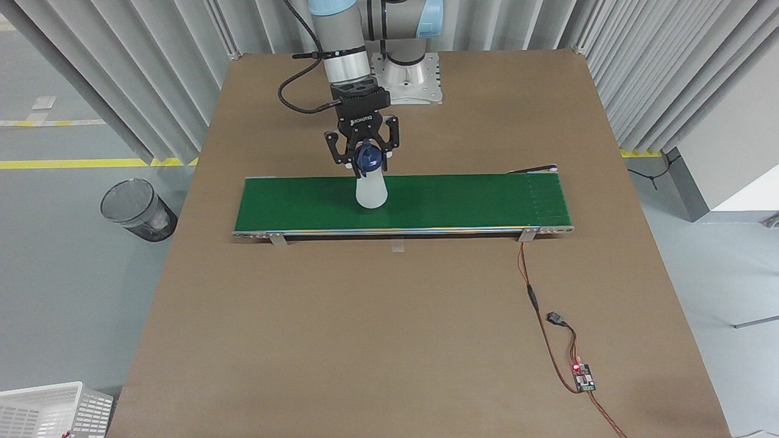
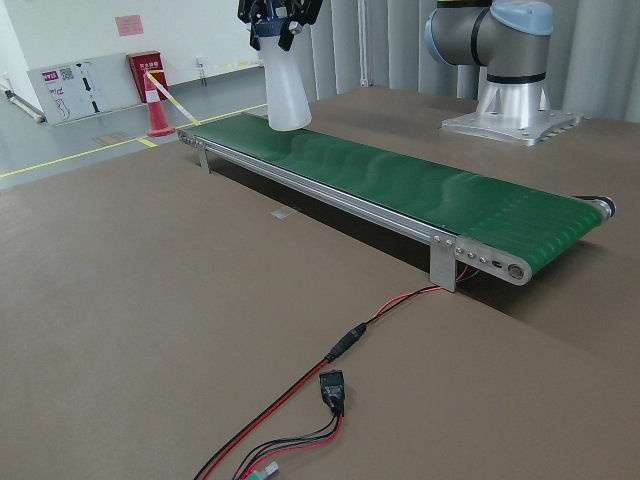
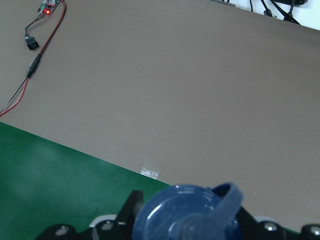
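My gripper (image 1: pixel 369 154) is shut on a translucent white bottle (image 1: pixel 370 190) with a blue cap (image 3: pixel 185 215), gripping it at the cap. The bottle is upright over the green conveyor belt (image 1: pixel 460 201), left of its middle in the front view. In the left view the bottle (image 2: pixel 286 90) has its bottom at or just above the belt (image 2: pixel 420 188); I cannot tell whether it touches.
Wires with a connector (image 1: pixel 555 318) and a small board (image 1: pixel 584 376) lie at the table's front right. The rest of the brown table (image 1: pixel 328 336) in front of the belt is clear. A bin (image 1: pixel 139 208) and a white basket (image 1: pixel 44 409) stand on the floor at the left.
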